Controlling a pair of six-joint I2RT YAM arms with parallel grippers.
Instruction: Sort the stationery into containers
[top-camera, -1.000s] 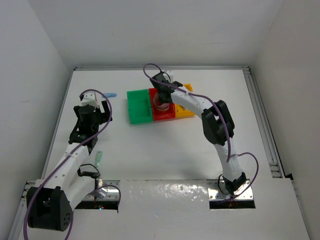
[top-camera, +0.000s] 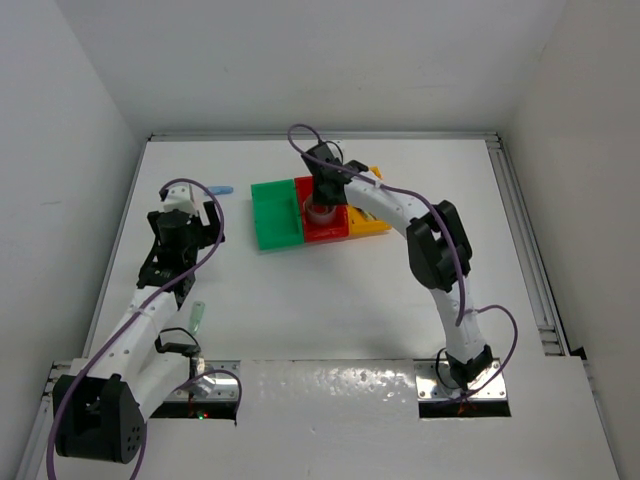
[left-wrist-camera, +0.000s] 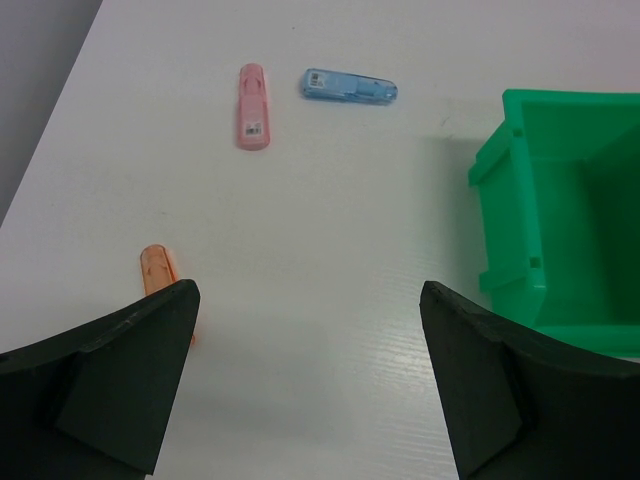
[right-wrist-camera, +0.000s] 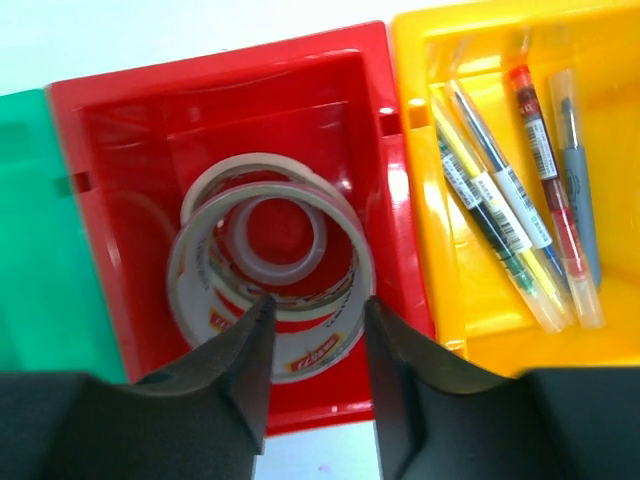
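Observation:
In the left wrist view, my left gripper stands part open over bare table. Beyond its fingers lie a pink cutter (left-wrist-camera: 253, 108) and a blue cutter (left-wrist-camera: 350, 87); an orange one (left-wrist-camera: 158, 268) is partly hidden behind a finger. My right gripper is part open above the red container (right-wrist-camera: 245, 120). Its fingertips stand apart, close over the near part of a large tape roll (right-wrist-camera: 305, 352). More rings of tape show inside and behind that roll. Whether the fingers touch it, I cannot tell. Several pens (right-wrist-camera: 545, 150) lie in the yellow container (right-wrist-camera: 445, 270).
An empty-looking green container (top-camera: 276, 215) adjoins the red one on the left. A green cutter (top-camera: 196, 317) rests on the table beside the left arm. Clear table (top-camera: 320, 300) spreads in front of the containers.
Over the past second the joined containers have shifted slightly left. My right gripper has moved a little over the tape, now covering more of the ring. The left arm looks still.

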